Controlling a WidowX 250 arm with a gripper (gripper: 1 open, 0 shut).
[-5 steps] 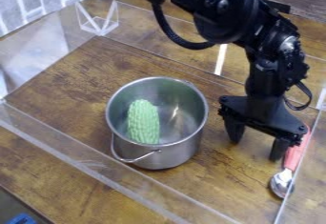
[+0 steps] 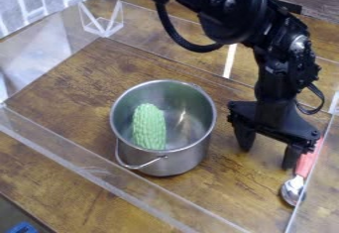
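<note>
My black gripper (image 2: 269,146) is low over the wooden surface on the right, pointing down, its two fingers apart. Just to its right lies a metal spoon (image 2: 294,189) with a red handle (image 2: 306,163), partly hidden by the gripper. I cannot make out anything held between the fingers. To the left, a steel pot (image 2: 199,143) with a wire handle holds a green ear of corn (image 2: 149,126).
Clear low walls border the wooden work area (image 2: 66,83), with open floor left of the pot. A blue object (image 2: 16,222) shows at the lower left corner.
</note>
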